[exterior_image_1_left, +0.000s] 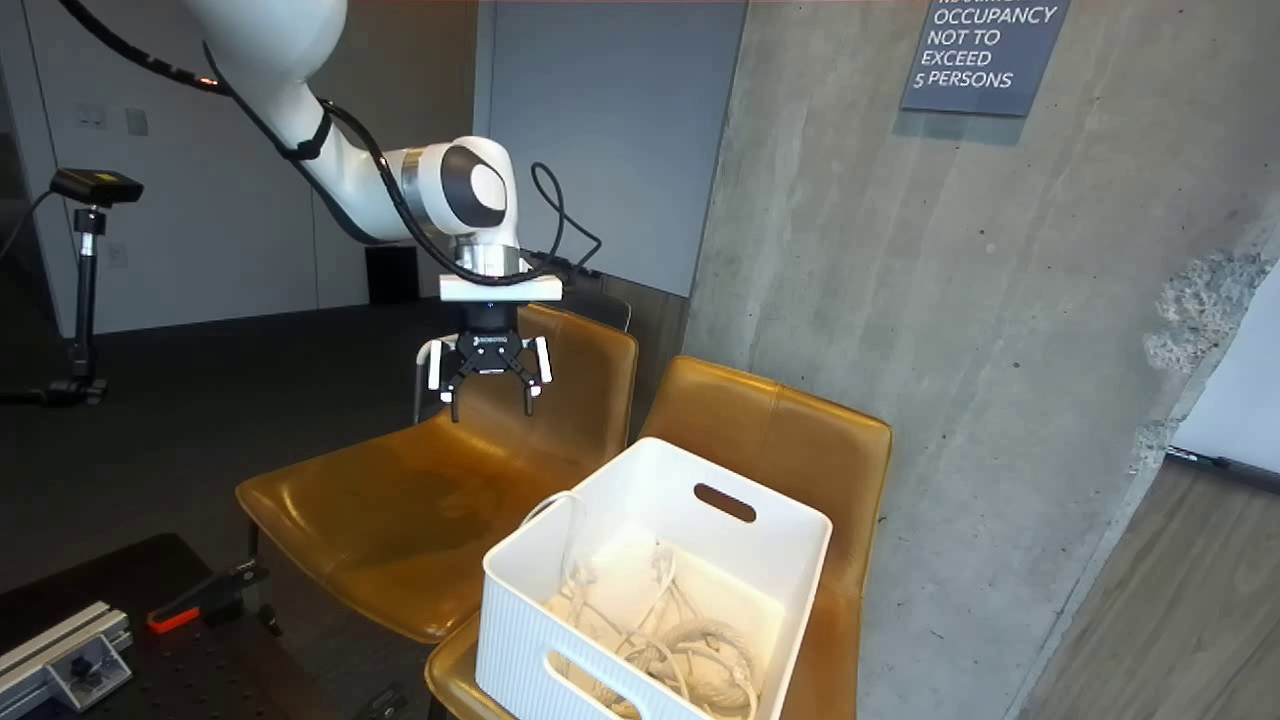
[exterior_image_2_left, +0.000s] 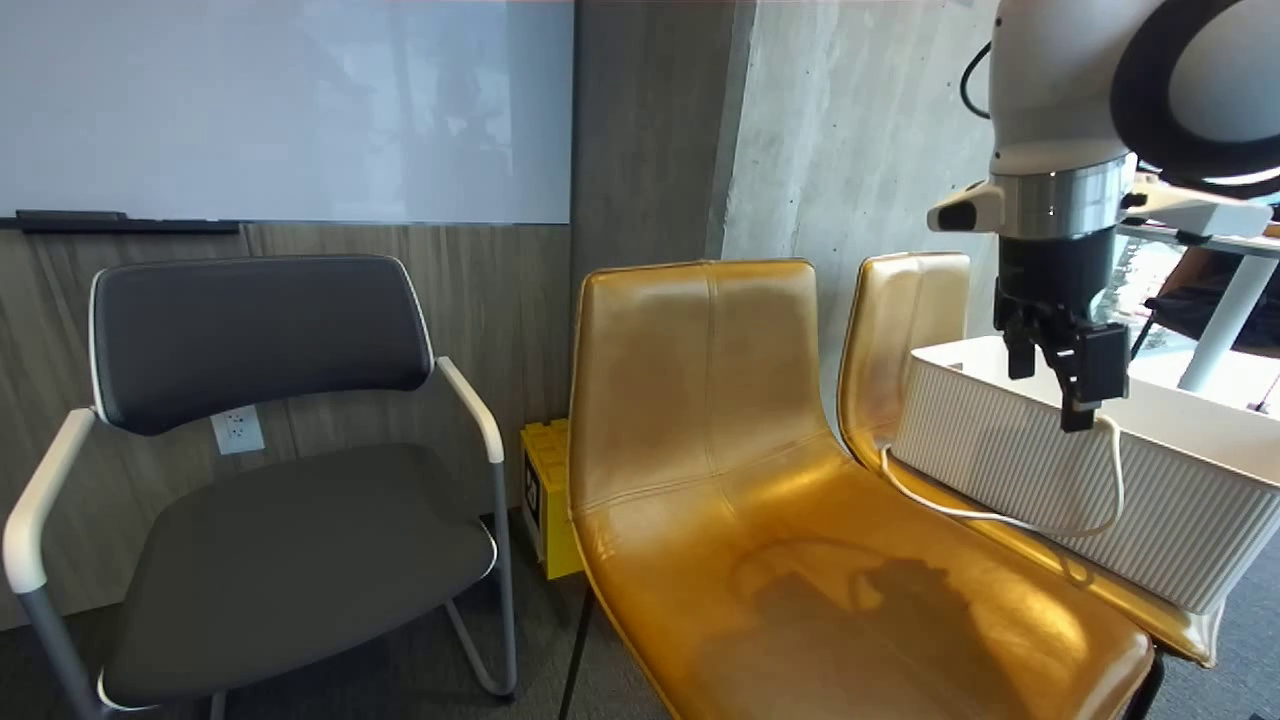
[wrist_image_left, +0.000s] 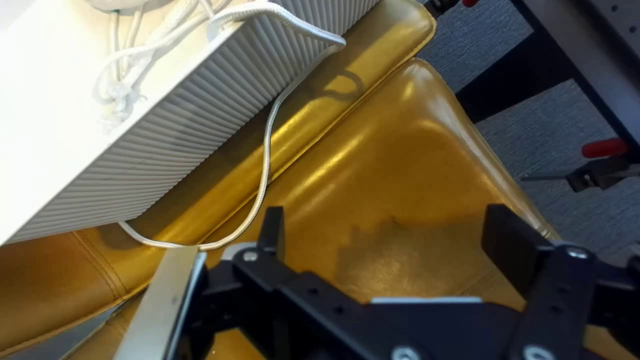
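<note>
A white ribbed bin (exterior_image_1_left: 776, 516) stands on one tan chair, with pale rope (exterior_image_1_left: 705, 658) coiled inside it. One length of rope (wrist_image_left: 268, 141) runs over the bin's rim, down its outside and along the chair in the wrist view. My gripper (exterior_image_1_left: 492, 406) hangs open above the seat of the other tan chair, beside the bin. Between its fingers there is only air, with the bare seat below. The rope's loop passes just beyond the left finger in that view, and I cannot tell how far below it lies.
The empty tan chair (exterior_image_2_left: 708, 504) adjoins the bin's chair. A grey armchair (exterior_image_2_left: 288, 552) and a yellow box (exterior_image_2_left: 548, 480) stand farther off. A dark table (exterior_image_1_left: 156, 648) with a red-handled clamp (exterior_image_1_left: 180, 618) is near the chairs. A concrete wall (exterior_image_1_left: 960, 360) rises behind.
</note>
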